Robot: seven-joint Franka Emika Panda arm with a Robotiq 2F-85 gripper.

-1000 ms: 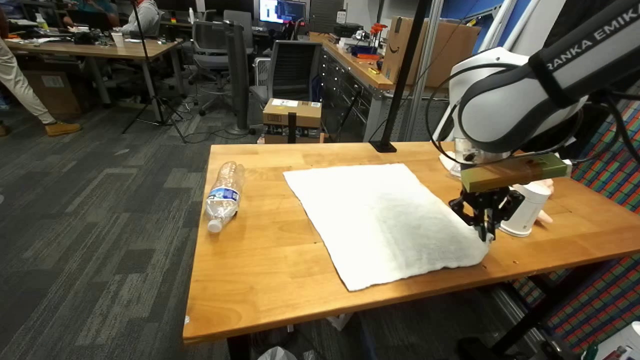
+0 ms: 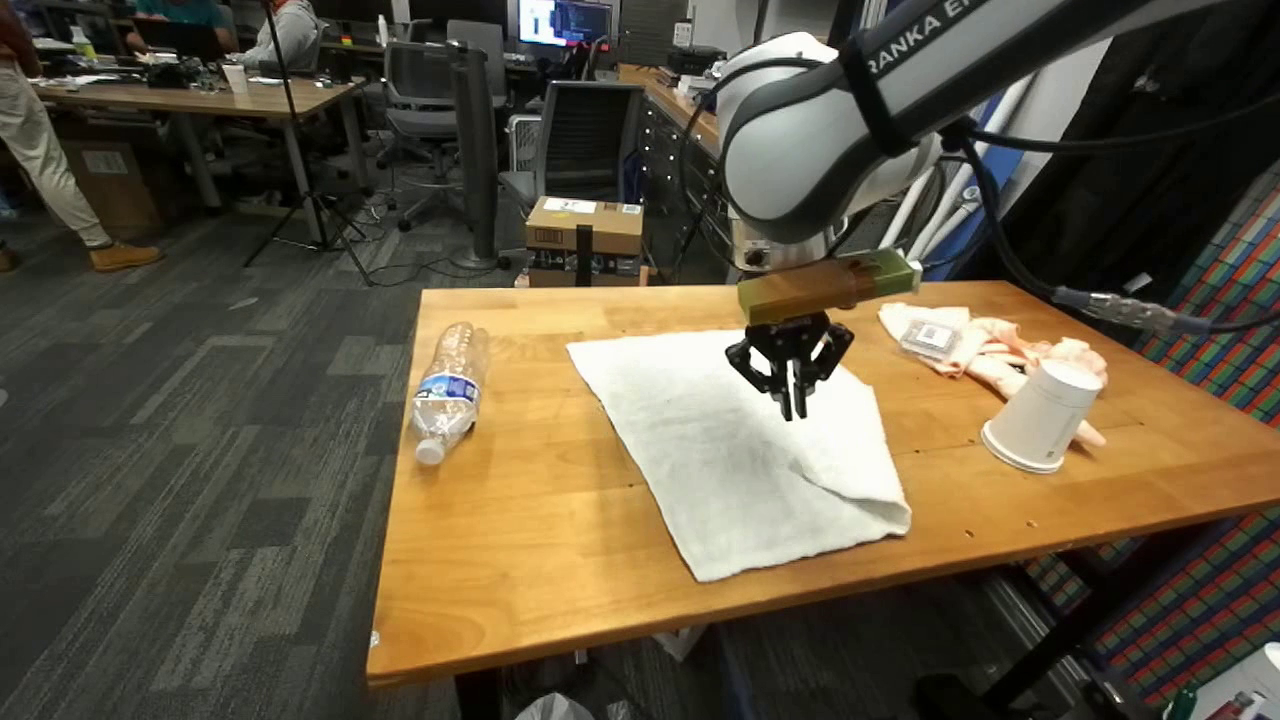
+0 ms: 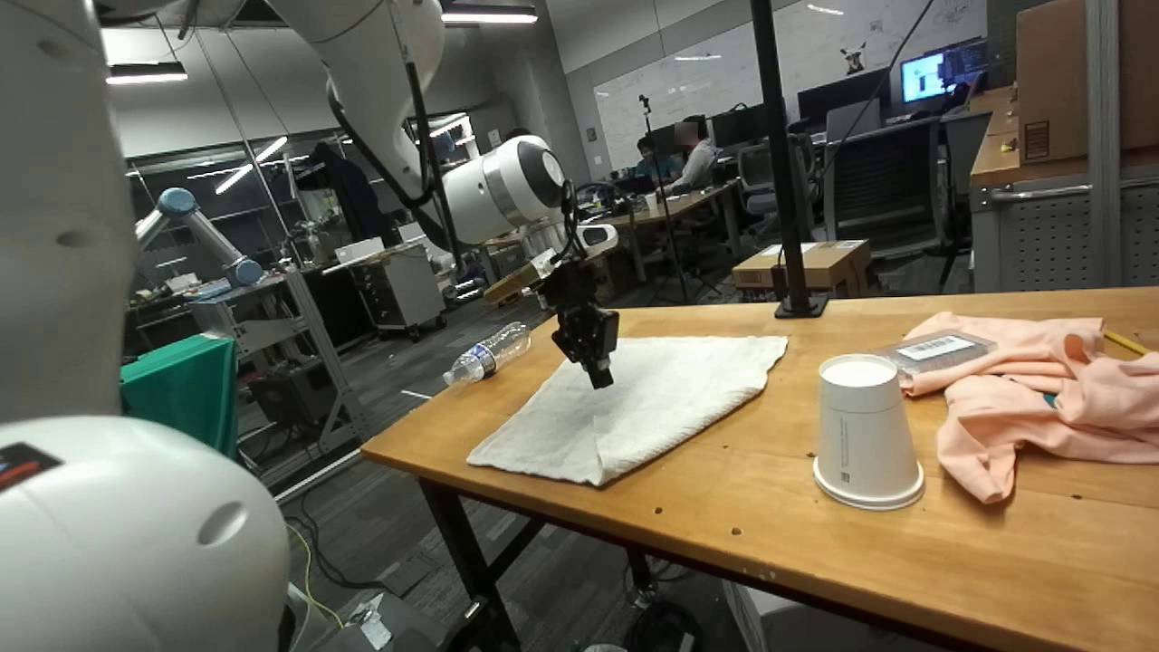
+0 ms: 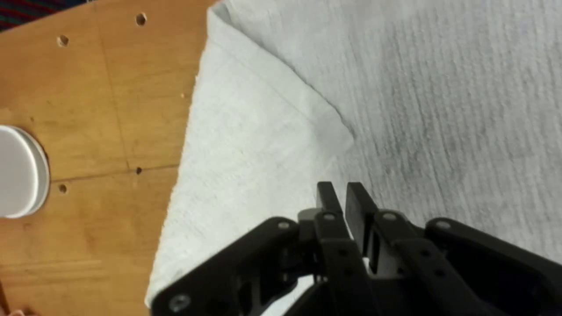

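Observation:
A white cloth (image 2: 720,444) lies on the wooden table, its near right corner folded inward. In the wrist view, the folded flap (image 4: 263,121) ends in a point just beyond the fingertips. My gripper points down over the cloth beside this flap. Its black fingers (image 4: 329,195) are close together with a narrow gap, and the cloth below shows between their tips. From the side, the gripper (image 3: 600,378) appears low over the cloth; whether the tips touch it is unclear.
An upside-down white cup (image 3: 866,435) stands right of the cloth, near a peach cloth (image 3: 1010,413) and a small clear package (image 3: 943,349). A clear plastic bottle (image 2: 447,396) lies near the left edge. The table's front left is clear.
My gripper has moved left and back from beside the cup. The cloth corner that was at its fingertips now lies folded inward; the bottle and cup have not moved.

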